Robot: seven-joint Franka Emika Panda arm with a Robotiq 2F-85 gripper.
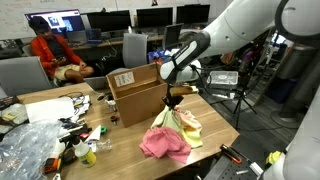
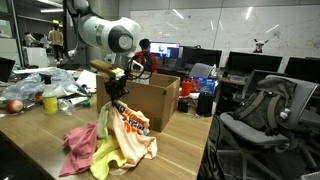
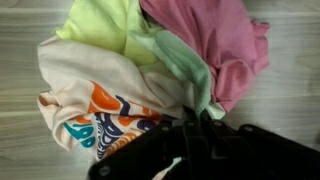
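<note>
Raised above the table, my gripper (image 2: 116, 100) is shut on bunched cloth. A pale green cloth (image 3: 182, 55) and a peach cloth with orange and blue print (image 2: 130, 130) both run up to the fingers. Whether both are pinched cannot be told, as the fingertips are dark and partly covered in the wrist view. The printed cloth hangs down in folds with its lower part reaching the table. A yellow cloth (image 2: 107, 155) lies below it, and a pink cloth (image 1: 165, 143) rests crumpled beside that, on the table.
Close behind the cloths stands an open cardboard box (image 1: 138, 95). Clear plastic wrap (image 1: 30, 140), a yellow bottle (image 1: 85, 152) and small items crowd the table's other end. Bare wooden tabletop (image 1: 120, 165) lies in front.
</note>
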